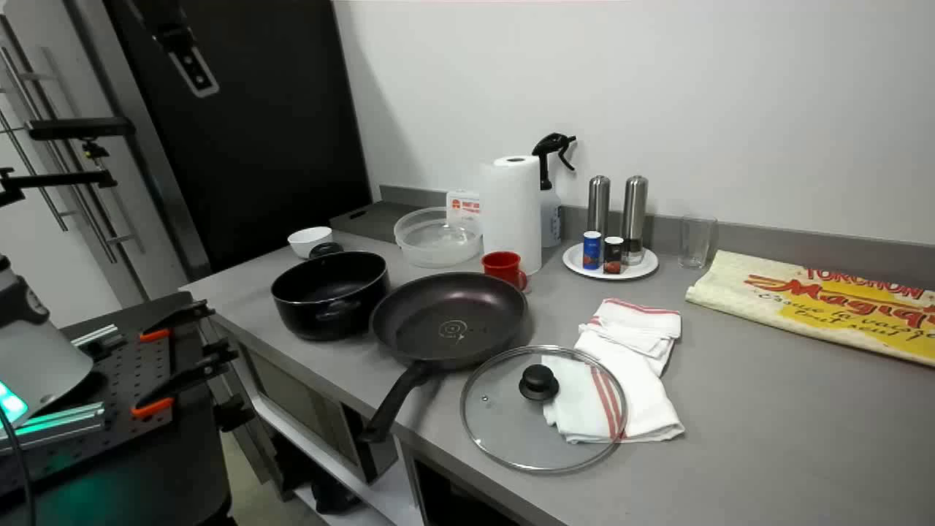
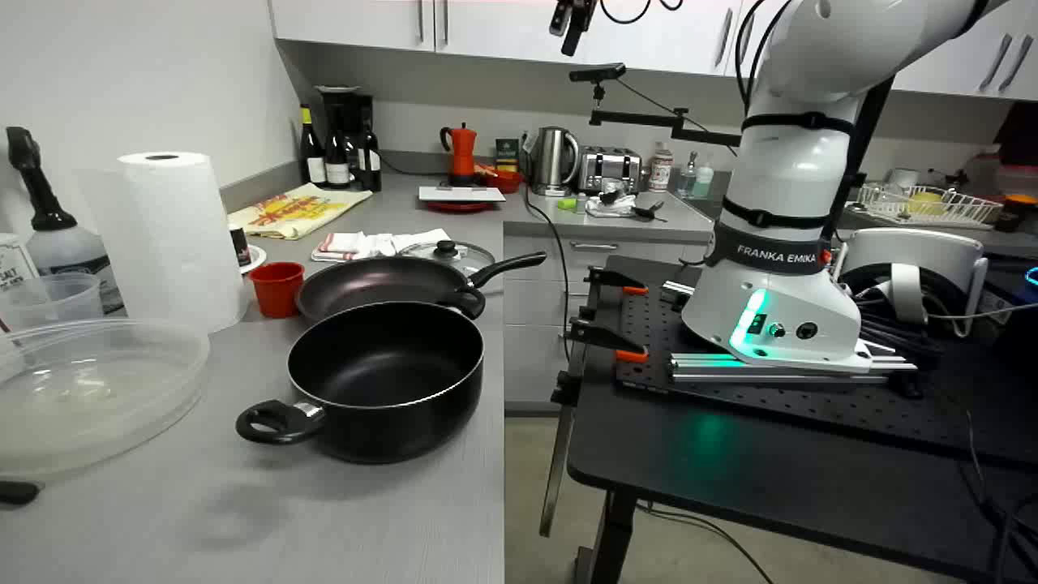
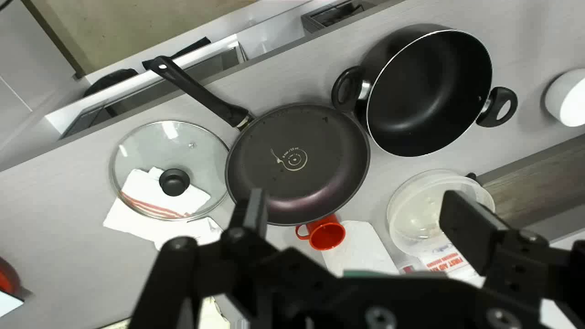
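Observation:
High above the counter, my gripper is open with nothing between its fingers; the wrist view looks down past them. A dark frying pan [image 3: 299, 159] lies on the counter, its handle toward the front edge. Beside it stands a black two-handled pot [image 3: 433, 93], empty inside. The glass lid [image 3: 205, 142] with a black knob lies on the other side of the pan, partly over a white towel with red stripes [image 3: 120, 214]. A red cup [image 3: 327, 236] stands just behind the pan. In exterior view 1, one finger [image 1: 194, 71] shows at the top left.
A paper towel roll [image 1: 510, 210], clear plastic bowl [image 1: 438, 238], white bowl [image 1: 309, 238] and spray bottle stand toward the back. Shakers and grinders are on a white plate [image 1: 629, 270]. A yellow cloth packet [image 1: 824, 302] lies at right. Bare counter [image 1: 789, 429] extends in front of it.

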